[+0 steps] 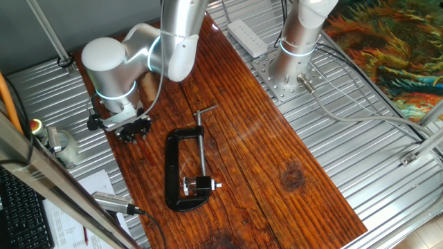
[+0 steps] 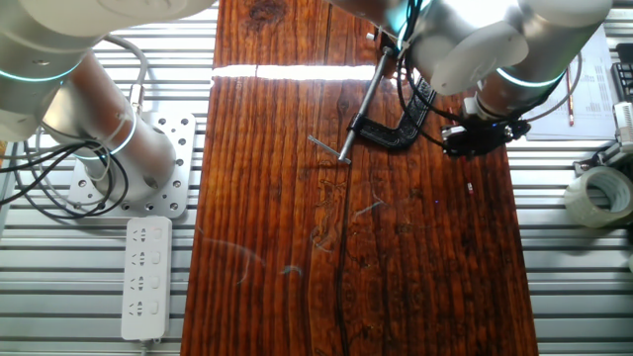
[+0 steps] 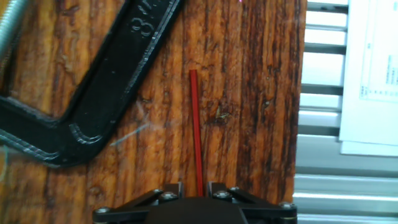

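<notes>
A thin red stick (image 3: pixel 196 118) lies on the wooden board, running lengthwise up the middle of the wrist view. Its near end passes between the fingers of my gripper, which is open, with a gap showing on each side of the stick. Whether the fingers are at the stick's height cannot be told. In exterior view 1 my gripper (image 1: pixel 134 130) is low over the left side of the board, and the stick shows only faintly beside it. The black C-clamp (image 1: pixel 173 169) lies flat to the right of the gripper, apart from it.
The clamp's frame (image 3: pixel 93 93) fills the upper left of the wrist view, near the stick. Past the board's edge lie white papers (image 3: pixel 370 74) and a tape roll (image 2: pixel 599 195). A power strip (image 2: pixel 147 279) sits on the opposite side. Much of the board is clear.
</notes>
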